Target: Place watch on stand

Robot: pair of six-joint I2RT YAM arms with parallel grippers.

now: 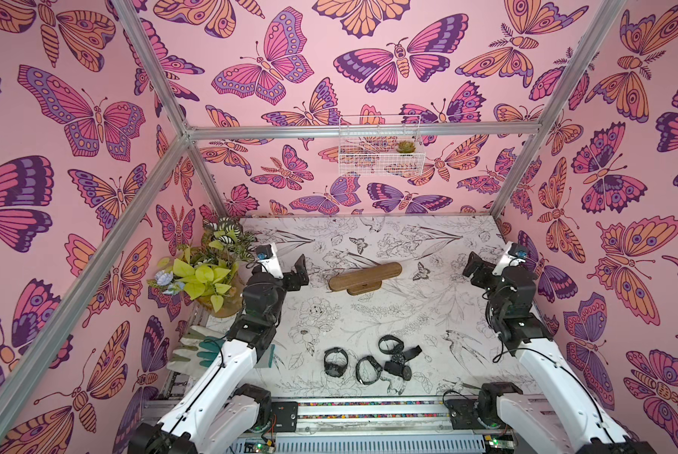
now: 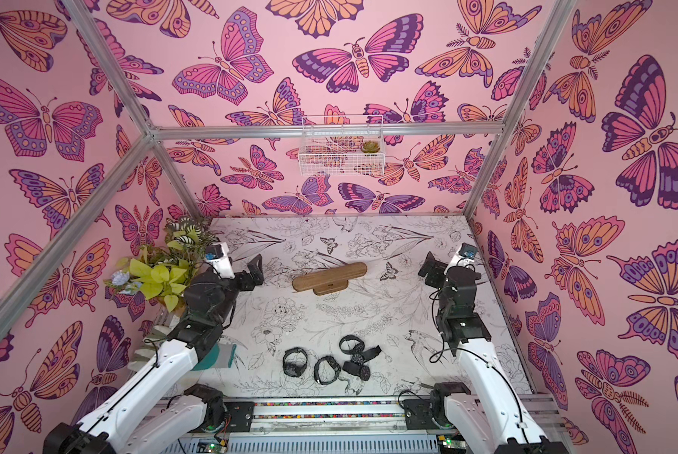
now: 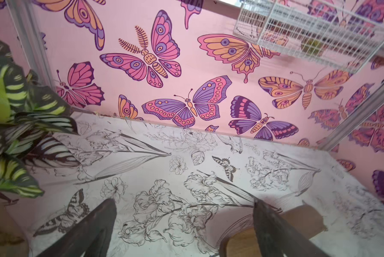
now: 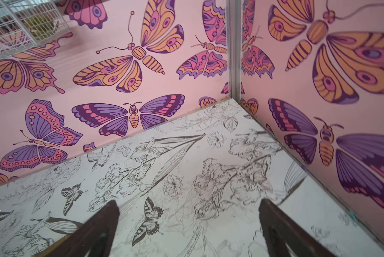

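Note:
Near the middle of the table lies the wooden stand, a long rounded bar with a short base toward the front. Several black watches, among them one at the left and one with a round face, lie together near the front edge, clear of the stand. My left gripper is open and empty, raised to the left of the stand; the left wrist view shows part of the stand behind one finger. Over the table's right side, my right gripper is open too, with only bare table showing between its blurred fingers.
A potted plant with yellow-green leaves stands close to my left arm. Gloves lie at the front left, partly behind that arm. A white wire basket hangs on the back wall. Around the stand the table is clear.

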